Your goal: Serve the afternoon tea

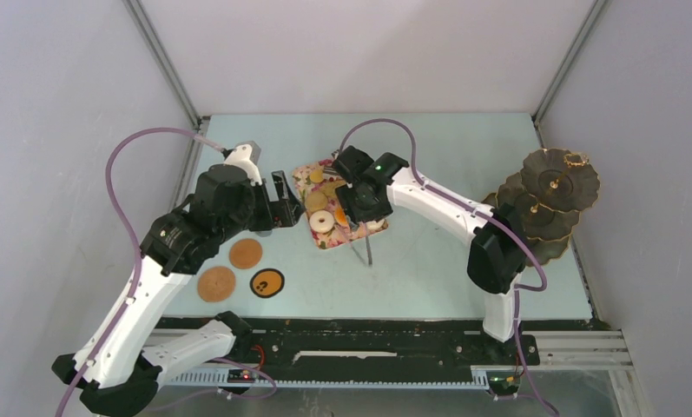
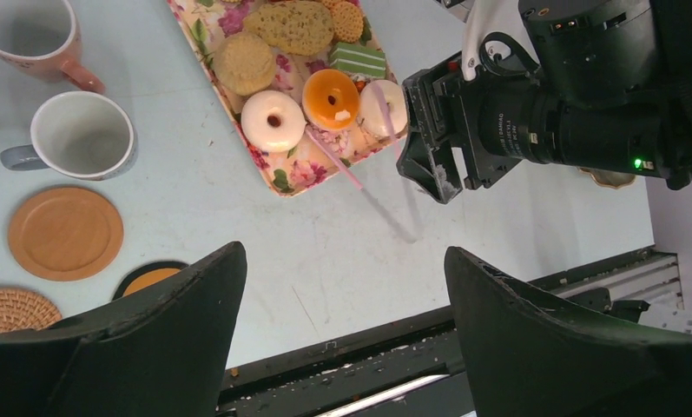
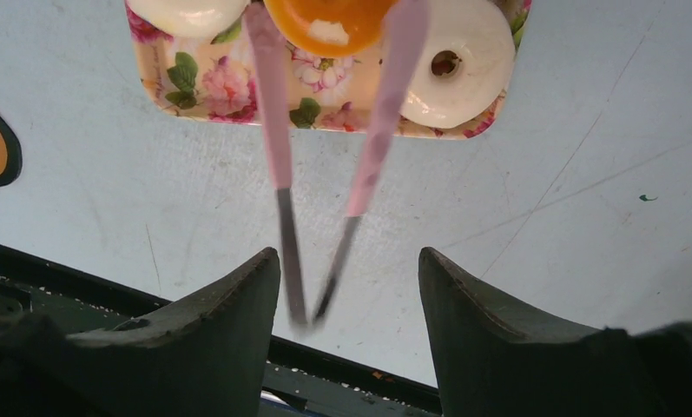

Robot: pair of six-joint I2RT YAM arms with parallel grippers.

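Observation:
Pink tongs (image 3: 277, 161) with grey ends appear blurred in front of the tray's near edge. In the right wrist view they lie across the gap of my right gripper, whose fingers (image 3: 248, 291) stand apart with no clear contact. The floral tray (image 2: 277, 184) carries a white doughnut (image 2: 260, 132), an orange doughnut (image 2: 319, 94), another white doughnut (image 3: 485, 52) and several other snacks. Over the tray's right part, my right gripper (image 1: 359, 211) hides some of them. To the tray's left, my left gripper (image 1: 290, 198) is open and empty. A dark tiered stand (image 1: 576, 195) is at the right.
Two cups, one white-grey (image 2: 90, 130) and one pink (image 2: 29, 52), stand left of the tray. Round coasters (image 1: 246, 254) and an orange mat (image 1: 267, 282) lie at the front left. Bare table stretches between tray and stand.

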